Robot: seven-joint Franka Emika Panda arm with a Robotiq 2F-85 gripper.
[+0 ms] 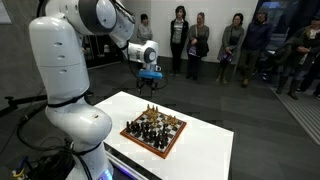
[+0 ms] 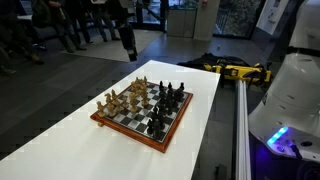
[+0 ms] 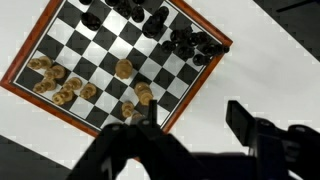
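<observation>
A chessboard with a brown rim (image 1: 176, 139) lies on the white table, set with light pieces (image 2: 115, 103) along one side and dark pieces (image 2: 156, 122) along the other. High above the table, toward the far side of the board in exterior view 1, my gripper hangs with its fingers apart and nothing between them. In the wrist view, a corner of the board reaches toward the left finger, while white tabletop fills the gap. Two light pieces (image 3: 124, 69) stand forward on the squares; the nearer one is close to the left finger.
Bare white tabletop (image 1: 205, 145) stretches to the right of the board. Several people (image 1: 195, 42) stand along the back wall, beyond the table. Yellow-and-black equipment (image 2: 240, 70) lies past the table's far edge in exterior view 2.
</observation>
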